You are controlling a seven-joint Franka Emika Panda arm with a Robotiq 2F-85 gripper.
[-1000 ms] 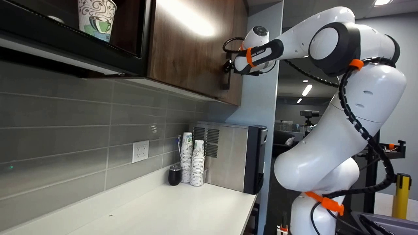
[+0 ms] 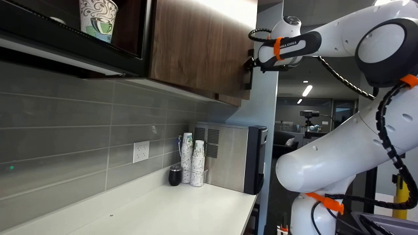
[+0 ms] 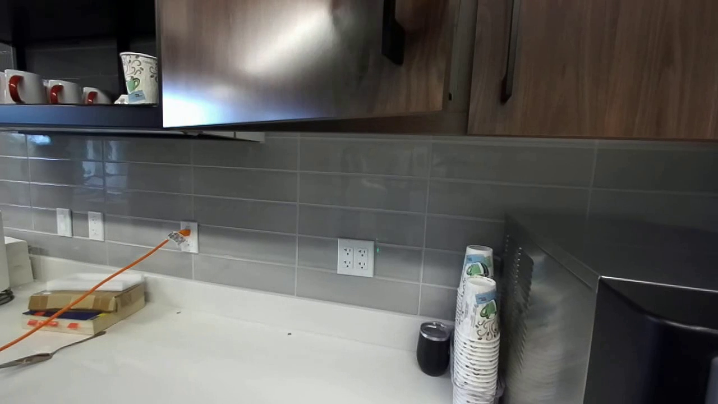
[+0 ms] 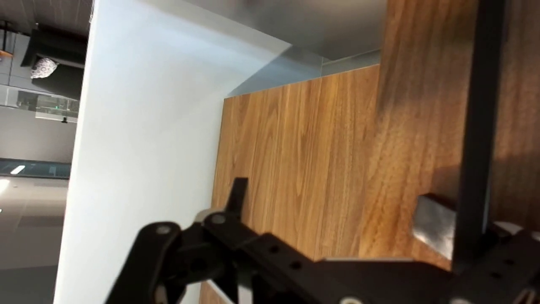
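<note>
A brown wood cabinet door (image 2: 200, 47) stands ajar, its right edge swung out from the frame. Its black bar handle (image 4: 478, 126) runs down the right side of the wrist view. My gripper (image 2: 250, 63) is at this handle, near the door's free edge. In the wrist view its fingers (image 4: 236, 198) are spread wide apart. A grey metal piece (image 4: 434, 226) shows between the bar and the wood; it looks like a fingertip tucked behind the handle. Exterior view 2 shows the door (image 3: 303, 60) and handle (image 3: 393, 33) without my gripper.
Below, the white counter (image 2: 156, 215) is mostly clear. A steel machine (image 2: 229, 156), stacked paper cups (image 2: 197, 166) and a black tumbler (image 2: 175, 175) stand at its far end. A pale wall panel (image 4: 152, 126) borders the cabinet. Mugs (image 3: 64, 92) sit on the open shelf.
The door has swung further outward. My gripper has moved out with its handle, to the right in exterior view 1, and the arm has drawn back.
</note>
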